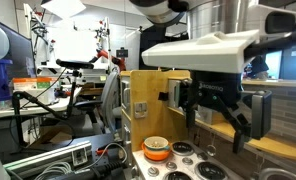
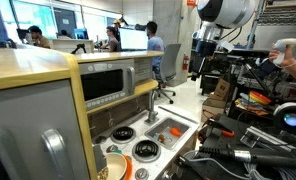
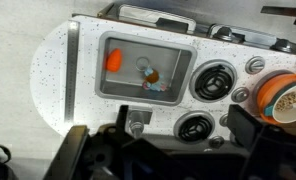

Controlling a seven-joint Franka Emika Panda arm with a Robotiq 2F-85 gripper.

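High above the counter, my gripper (image 1: 226, 125) stands open, pointing down, its dark fingers (image 1: 259, 115) wide apart with nothing between them. Below it in the wrist view is a grey sink (image 3: 188, 70). An orange object (image 3: 114, 60), perhaps a carrot, lies in the sink's left part. Near the middle sit a brownish item (image 3: 152, 76) and something clear beside it, too small to name. An orange pot (image 3: 269, 95) with a pale bowl-like piece (image 3: 288, 104) stands at the right. The orange object also shows in exterior view 2, inside the sink (image 2: 169, 143).
Black coil burners (image 3: 214, 80) lie between sink and pot. The faucet (image 3: 138, 118) rises at the sink's edge. A wooden shelf (image 1: 250, 138) with a microwave (image 1: 192, 95) borders the counter. White counter (image 3: 50, 75) left of the sink has a thin metal strip on it.
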